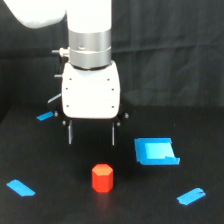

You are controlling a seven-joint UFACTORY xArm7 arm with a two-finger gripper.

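Note:
My gripper (92,138) hangs over the dark table with its two thin fingers spread wide. It is open, and nothing shows between the fingers. A small red block with a hexagonal outline (102,178) stands on the table, lower in the view and slightly right of the gripper's middle. There is a gap in the view between it and the fingertips. To the right lies a light blue square patch with a brighter blue border (155,151).
Strips of blue tape lie at the front left (20,188), front right (191,197) and back left (45,116). A dark curtain (165,60) hangs behind the table. Bare table surrounds the red block.

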